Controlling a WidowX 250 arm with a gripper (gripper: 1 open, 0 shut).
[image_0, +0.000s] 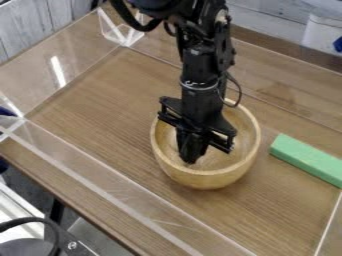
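Observation:
A round wooden bowl (209, 172) sits on the wooden table (107, 120) near the centre. My black gripper (193, 146) comes down from the top, its fingertips inside the bowl's left-middle area. Whether it is open or shut, or has anything between its fingers, I cannot tell, as the dark fingers overlap.
A green bar (305, 160) lies to the right of the bowl. A blue object shows at the far right edge, and cables lie at the lower left beyond the table's edge. The table's left part is clear.

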